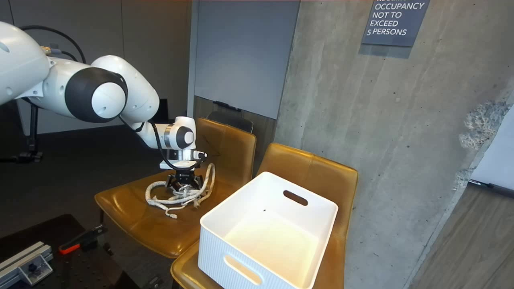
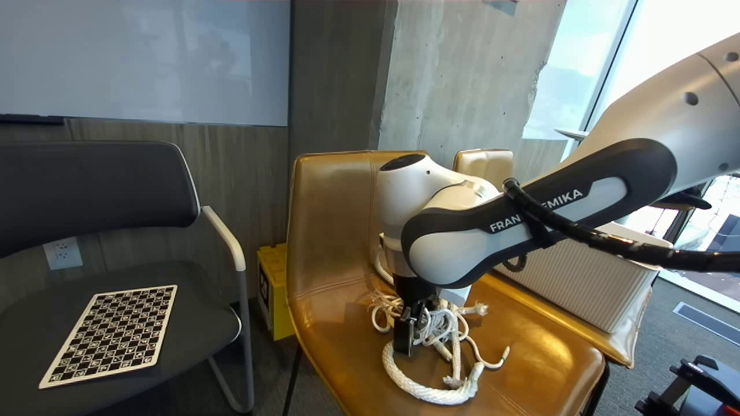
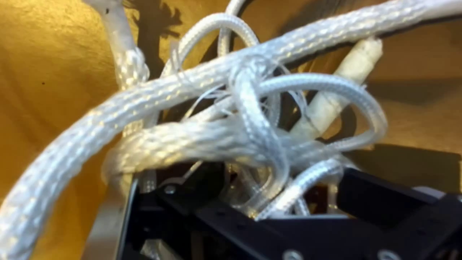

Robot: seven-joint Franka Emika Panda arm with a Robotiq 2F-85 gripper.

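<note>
A tangled bundle of white braided rope [image 1: 210, 180] lies on the left tan chair, with thick loops around thinner cords. My gripper [image 1: 184, 185] points down into the middle of it, low over the seat. In the wrist view, thin cords and part of a thick strand [image 3: 186, 145] of rope lie between and across the dark fingers, which stand apart. Loops hide much of the gap there. From the other side, the white rope [image 2: 423, 392] curls in front of one black finger [image 2: 404, 337]. An empty-looking white bin [image 1: 217, 248] stands on the neighbouring chair.
The left chair's backrest [image 1: 231, 149] rises behind the gripper, and the right chair's backrest [image 1: 313, 168] behind the bin. A dark chair holding a checkered board [image 2: 114, 336] stands apart. The front of the left seat [image 1: 144, 228] is bare.
</note>
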